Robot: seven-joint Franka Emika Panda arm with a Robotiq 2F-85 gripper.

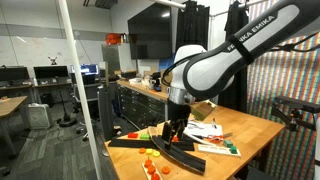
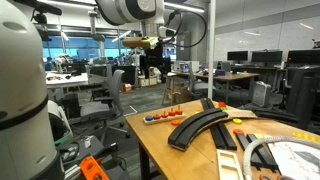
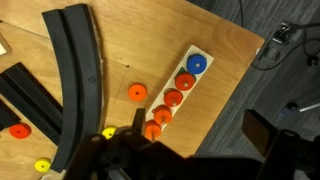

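Note:
My gripper stands open above the table corner, nothing between its fingers, as the wrist view shows. Beneath it lies a pale strip (image 3: 209,51) bearing one blue disc (image 3: 196,63) at its outer end and several orange-red discs (image 3: 173,98) in a row. A loose orange disc (image 3: 138,91) rests on the wood beside the strip. In exterior view 2 the strip (image 2: 148,121) sits near the table's left corner, with the gripper (image 2: 163,76) well above it. The strip's near end is partly hidden by the gripper in the wrist view.
Long dark curved track pieces (image 3: 85,70) lie beside the strip, with straight dark pieces (image 3: 30,97) beyond. A red disc (image 3: 20,130) and a yellow disc (image 3: 43,165) are loose there. The table edge (image 3: 235,88) runs close past the strip; bare wood (image 3: 140,40) shows between track and strip.

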